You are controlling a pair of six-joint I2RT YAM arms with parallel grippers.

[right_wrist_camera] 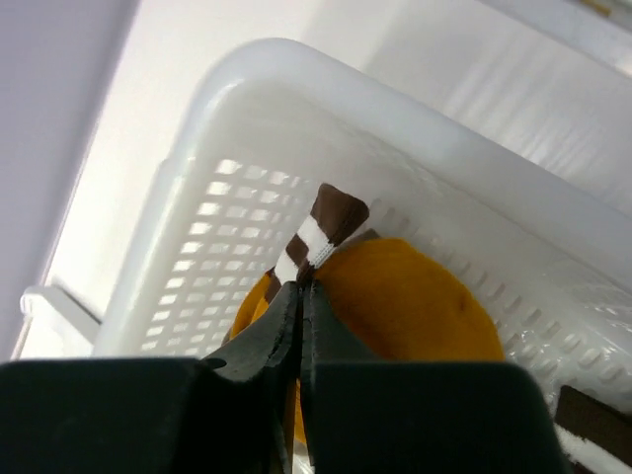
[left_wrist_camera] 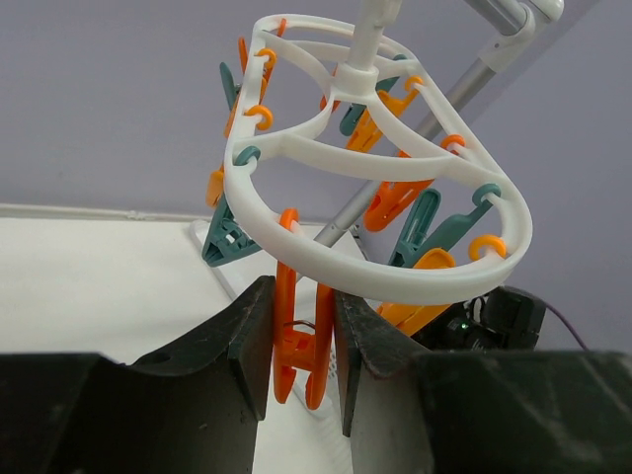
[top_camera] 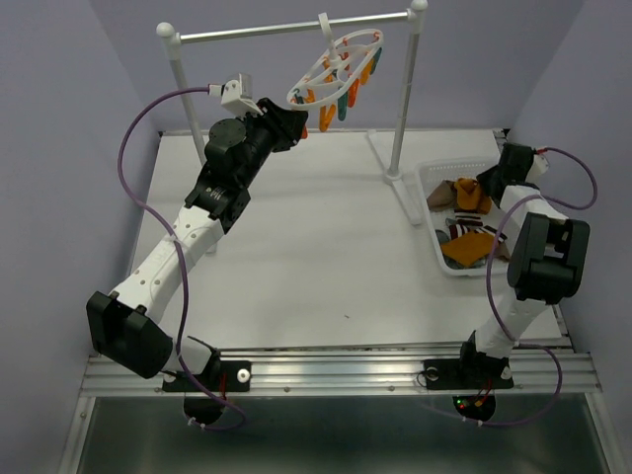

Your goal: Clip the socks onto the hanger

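The white clip hanger (top_camera: 334,69) hangs from the metal rail. My left gripper is shut on an orange clip (left_wrist_camera: 286,296) at the hanger's near end. In the basket (top_camera: 428,217) at the right lie socks. My right gripper is shut on a brown-and-white striped sock (right_wrist_camera: 326,217), its striped end standing up beside mustard-yellow fabric (right_wrist_camera: 405,306); whether the yellow fabric is held with it is hidden.
The white stand's foot (top_camera: 385,168) lies just left of the basket. The middle and left of the white table (top_camera: 296,257) are clear. Walls enclose the sides and back.
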